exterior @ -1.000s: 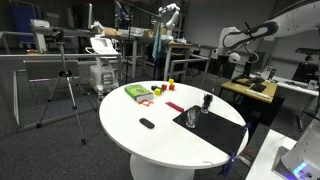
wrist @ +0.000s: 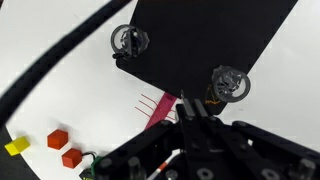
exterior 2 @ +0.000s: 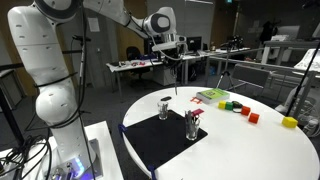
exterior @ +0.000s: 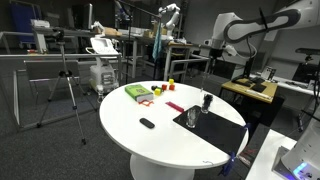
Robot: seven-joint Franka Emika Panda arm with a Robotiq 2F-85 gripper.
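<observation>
High over the table hangs my gripper, well clear of the mat and everything on it. Its fingers look shut on a thin stick, which points down; most of it is foreshortened in the wrist view. Below are two clear cups on the black mat: one cup holds something brown and dark, and the other cup has dark items in it. In exterior view 2 the nearer cup has thin sticks standing up in it.
A pink-red strip with thin lines beside it lies by the mat. Red blocks, a yellow block and a green book sit farther off. A dark oblong object rests alone on the white table.
The white arm section above the gripper has shifted and stands larger in exterior view 1. The cups, mat and table objects have kept their places.
</observation>
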